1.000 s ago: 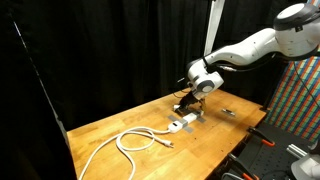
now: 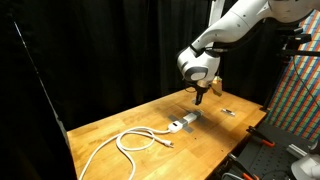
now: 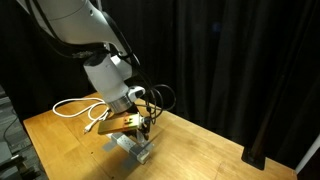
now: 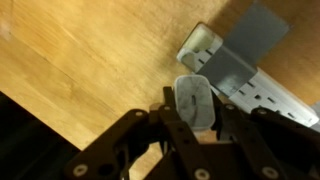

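Note:
My gripper is shut on a small white rounded object (image 4: 195, 98), seen end-on in the wrist view; what it is I cannot tell. Below and beside it lies a white power strip (image 4: 280, 98), crossed by grey tape (image 4: 256, 34). From the first exterior view, the gripper (image 2: 197, 99) hangs above the table, a little beyond and to the right of the power strip (image 2: 185, 122). The second exterior view shows the arm in front of part of the strip's surroundings, with grey tape (image 3: 118, 148) visible underneath.
A white cord (image 2: 125, 145) curls over the left part of the wooden table. Small light pieces (image 2: 228, 112) lie to the right of the strip. Dark curtains stand behind the table, and its far left is bare.
The arm has moved to the right and upward, away from the area just behind the power strip. The strip and cord have stayed in place.

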